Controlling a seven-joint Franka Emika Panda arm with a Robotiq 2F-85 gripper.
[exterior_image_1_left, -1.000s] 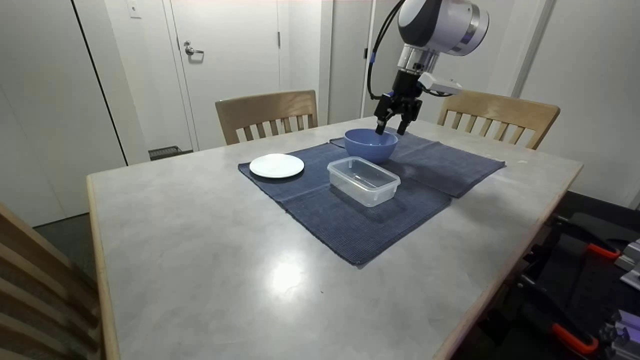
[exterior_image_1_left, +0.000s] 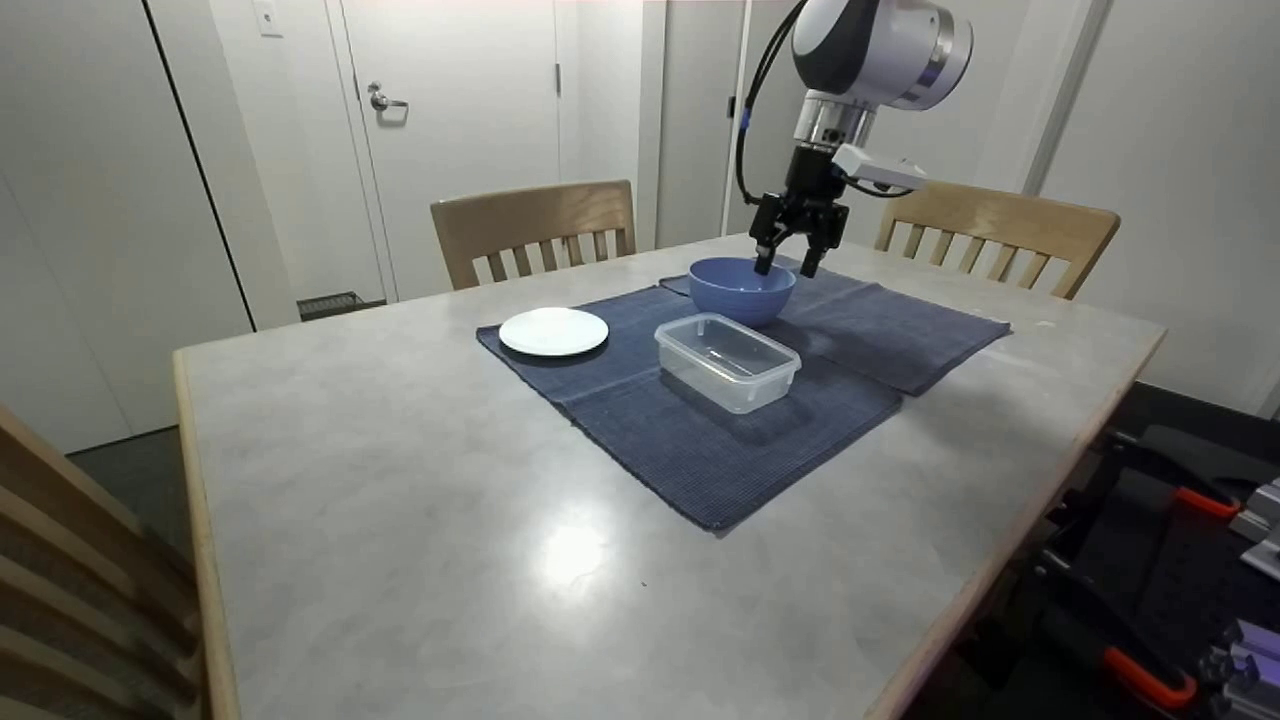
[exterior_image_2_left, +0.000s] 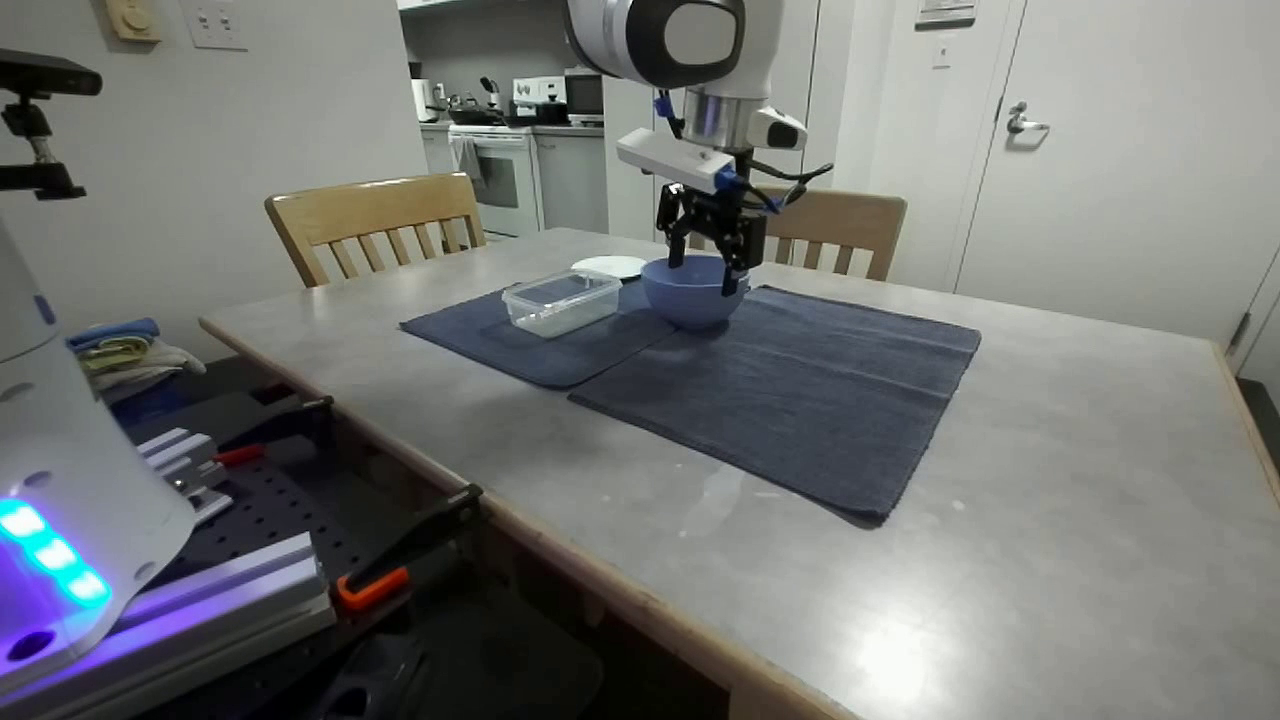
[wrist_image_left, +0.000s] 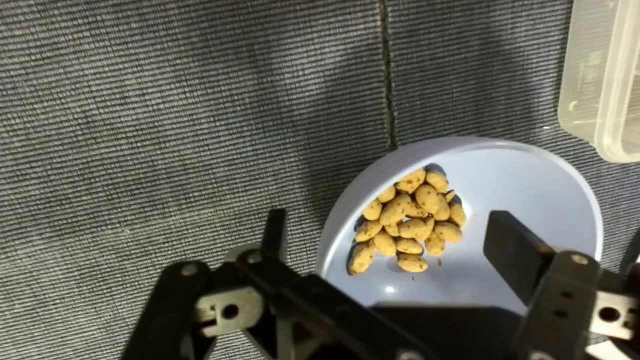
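A blue bowl (exterior_image_1_left: 729, 300) stands upright on the dark cloth mats. In the wrist view, several tan, speckled nut-like pieces (wrist_image_left: 412, 228) lie gathered in the bowl. My gripper is open over the bowl's side: one finger appears outside the rim, the other over the inside. Nothing is held between them. Seen from exterior view 2, the gripper (exterior_image_2_left: 702, 270) straddles the bowl's near wall; whether it touches the rim I cannot tell. A clear plastic container (exterior_image_1_left: 720, 374) sits close to the bowl and looks empty.
A white plate (exterior_image_1_left: 552, 332) rests at the mat's left side in exterior view 1. Dark blue mats (exterior_image_2_left: 816, 384) cover the table's middle. The grey tabletop (exterior_image_1_left: 420, 516) is otherwise clear, with wooden chairs around its edges.
The gripper has shifted very slightly, its right finger in exterior view 1 now a little lower and farther right. Bowl, container and plate have not moved.
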